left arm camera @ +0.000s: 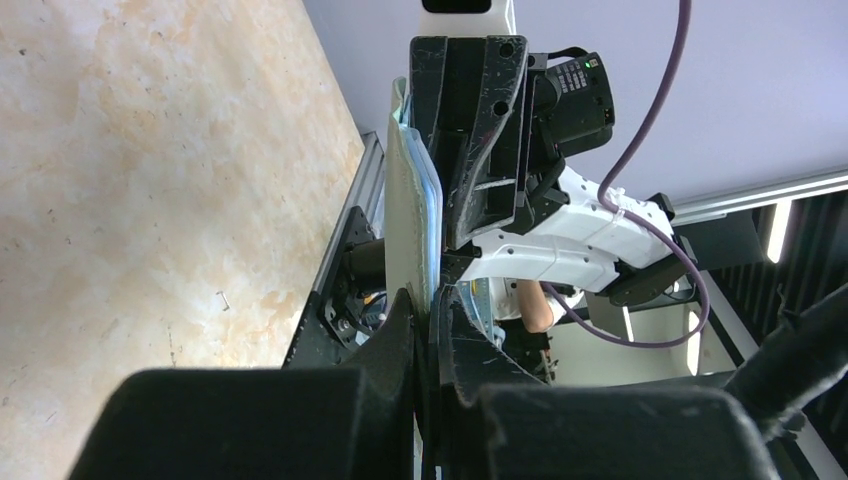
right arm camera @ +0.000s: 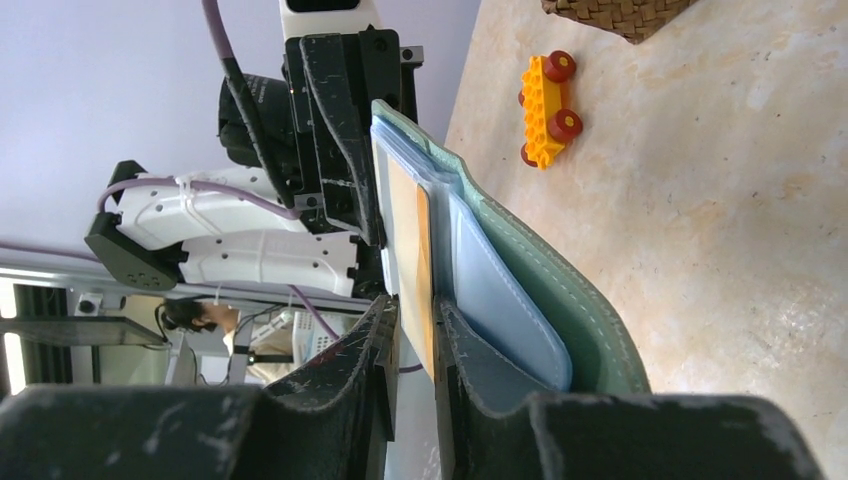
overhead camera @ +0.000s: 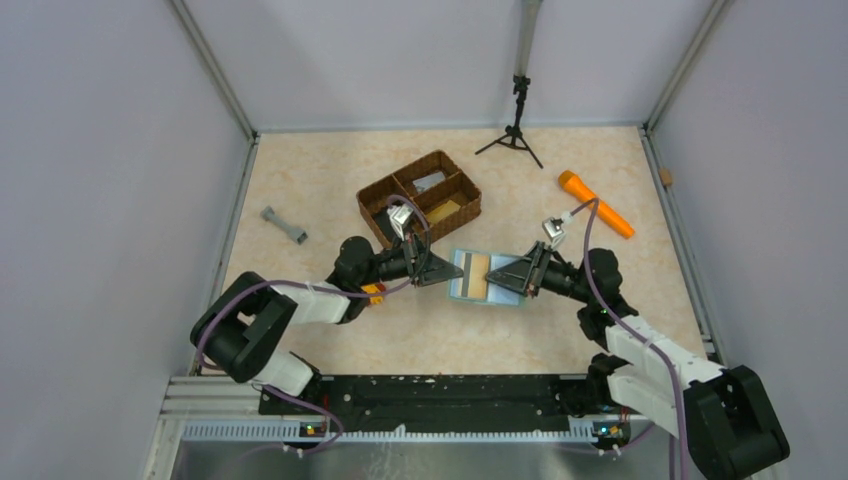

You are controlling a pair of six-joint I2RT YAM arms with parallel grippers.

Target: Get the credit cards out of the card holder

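Note:
Between my arms, above the table, hangs the pale blue-green card holder (overhead camera: 498, 294), seen nearly edge-on in the left wrist view (left arm camera: 412, 220). My left gripper (overhead camera: 457, 271) is shut on its left side. In the right wrist view, a yellow-tan card (right arm camera: 408, 225) stands in the holder's clear sleeves. My right gripper is part open at the holder's right side, a gap showing between its fingers. The yellow card's lower end lies at that gap; whether either finger touches it, I cannot tell.
Behind the arms stands a brown divided basket (overhead camera: 377, 193), with a grey card (overhead camera: 428, 181) and a yellowish card (overhead camera: 443, 211) in separate compartments. A yellow toy car (right arm camera: 543, 110) is near the left arm. An orange microphone (overhead camera: 597, 204) and a grey wrench (overhead camera: 284, 225) lie farther out.

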